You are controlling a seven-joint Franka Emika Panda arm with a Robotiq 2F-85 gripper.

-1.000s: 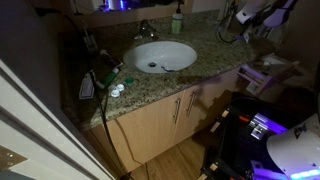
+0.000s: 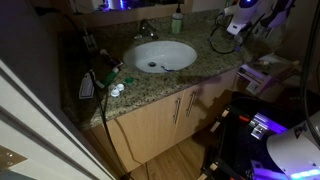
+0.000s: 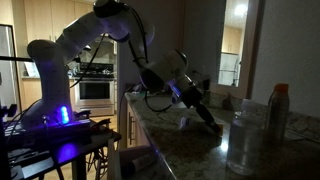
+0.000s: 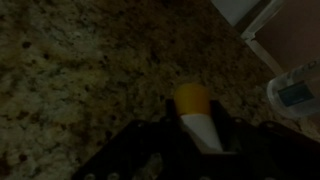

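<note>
In the wrist view, a small white object with an orange top point(image 4: 193, 98) stands between the fingers of my gripper, which is shut on its white part. The dark fingers are hard to make out against the shadow. Exterior view 2 has the gripper point(image 3: 213, 126) angled down, low over the dark countertop point(image 3: 185, 148), with a bit of orange at its tip. Whether the object touches the counter cannot be told. Far off at the upper right of exterior view 1, the gripper point(image 2: 235, 33) is small and dim.
A clear bottle point(image 3: 243, 140) and a metallic bottle point(image 3: 279, 112) stand close beyond the gripper. The white sink point(image 2: 165, 56) is set into the counter, a soap bottle point(image 2: 177, 20) behind it. Small white items point(image 2: 117, 90) lie at the counter's near left.
Over the last second the arm at the upper right has shifted, and its gripper end has come lower and slightly left. The sink and nearby counter items look unchanged.
</note>
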